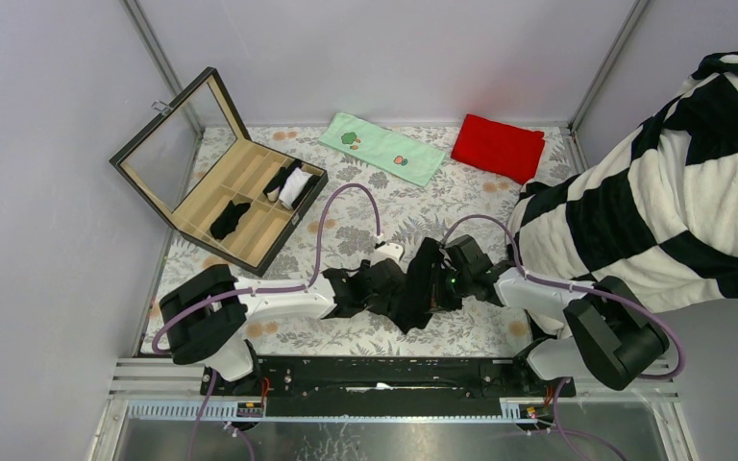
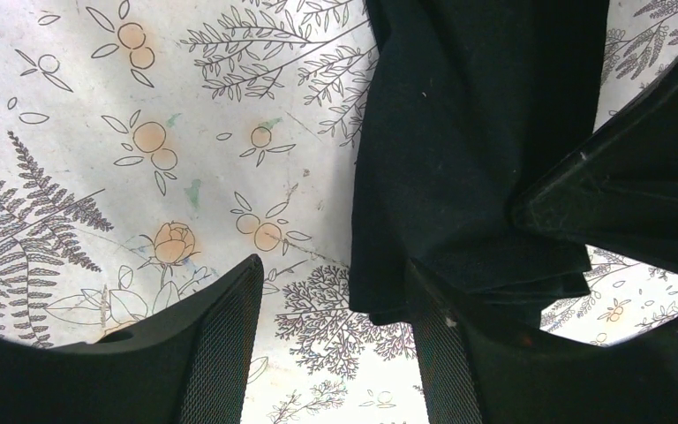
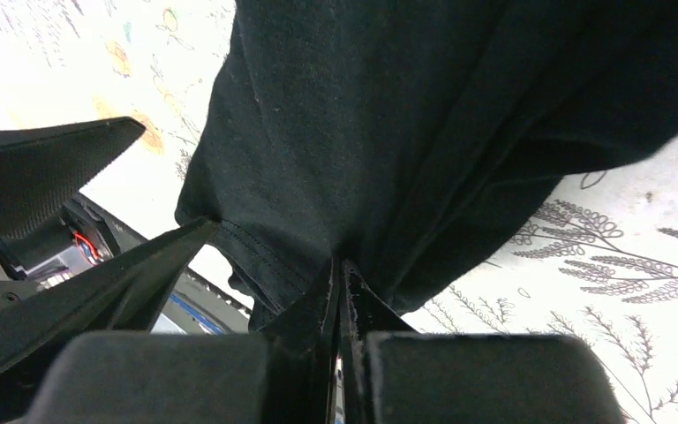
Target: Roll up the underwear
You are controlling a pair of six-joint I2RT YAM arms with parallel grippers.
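The underwear, a black cloth folded into a long strip (image 1: 409, 309), lies on the patterned table between my two arms. In the left wrist view its layered lower end shows beside the fingers of my open left gripper; the right finger's tip overlaps the cloth's corner and the left one is over bare table. My right gripper is over the strip's right side, its fingers closed together with their tips against the black fabric (image 3: 318, 132). Whether a thin fold is pinched between them cannot be made out, black on black.
An open divided box (image 1: 262, 267) with rolled dark and white items (image 1: 294, 188) stands at the back left. Green cloth (image 1: 382, 148) and red cloth (image 1: 498, 148) lie along the back. A checkered blanket (image 1: 625, 221) covers the right side.
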